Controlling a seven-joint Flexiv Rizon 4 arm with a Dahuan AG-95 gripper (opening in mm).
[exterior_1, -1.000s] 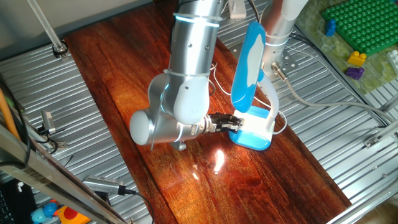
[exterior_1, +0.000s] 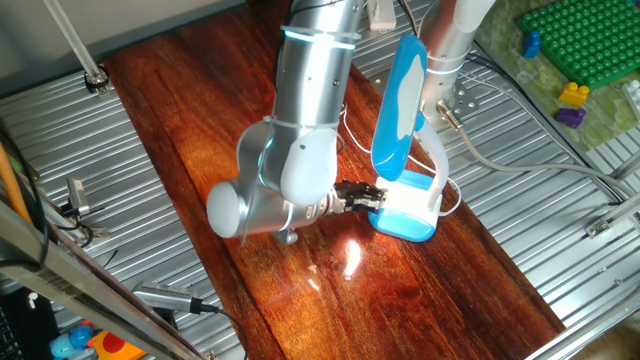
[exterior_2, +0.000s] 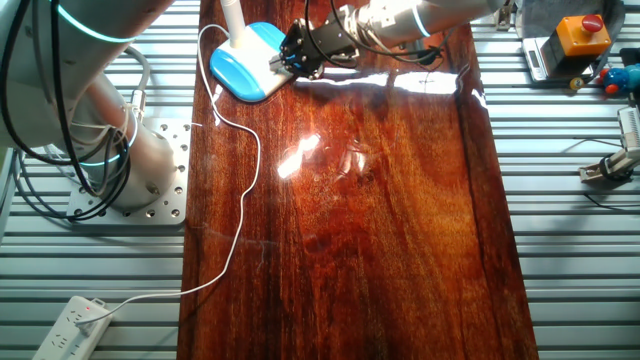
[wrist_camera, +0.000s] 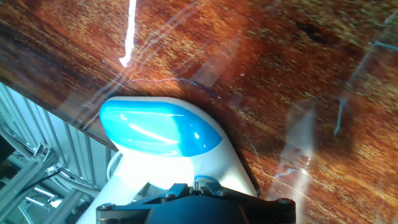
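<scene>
A blue and white desk lamp stands upright on the wooden board; its head leans over its base in exterior view 1. My gripper reaches in level from the left, its tips at the white top of the base. Exterior view 2 has the gripper at the edge of the lamp base nearest the arm. From the wrist, the fingers come together at the bottom centre, over the white part of the base, and look shut. Nothing shows between them; the lamp's button area is partly hidden beneath.
The lamp's white cable runs along the board to a power strip. My arm's base column stands close behind the lamp. Most of the wooden board is clear. An emergency stop box sits off the board.
My gripper and wrist have shifted very slightly at the lamp base. The lamp has stayed where it was.
</scene>
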